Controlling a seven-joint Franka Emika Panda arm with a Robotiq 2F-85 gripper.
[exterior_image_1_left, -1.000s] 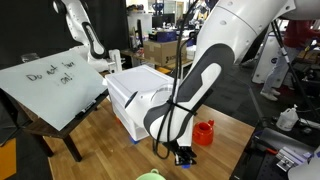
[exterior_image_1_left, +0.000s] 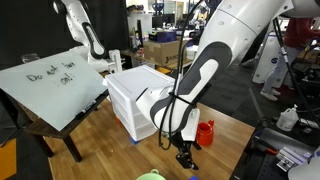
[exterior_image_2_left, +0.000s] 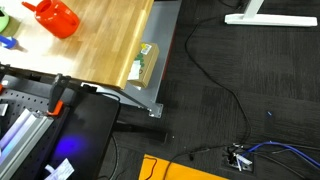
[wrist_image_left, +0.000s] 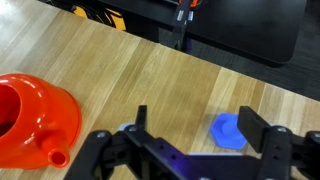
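My gripper stands open above the wooden table, its dark fingers wide apart in the wrist view. A small blue object (wrist_image_left: 228, 131) with a hexagonal outline and a paler top shows between them, nearer the right finger and not gripped. In exterior view 1, only a bit of the blue object (exterior_image_1_left: 195, 178) appears at the bottom edge, just nearer the camera than the gripper (exterior_image_1_left: 186, 160). Exterior view 2 has the blue object (exterior_image_2_left: 8, 42) at its left edge.
A red pot-like container (wrist_image_left: 40, 122) with a spout is left of the gripper in the wrist view. A green bowl (exterior_image_1_left: 151, 175) sits at the bottom of exterior view 1. A white box (exterior_image_1_left: 135, 98) stands behind the arm. Bare wood (wrist_image_left: 160, 82) lies beyond the fingers.
A second ago the blue object was close under the fingers. Since about a second ago the blue object has shifted toward the bottom edge of exterior view 1, away from the gripper.
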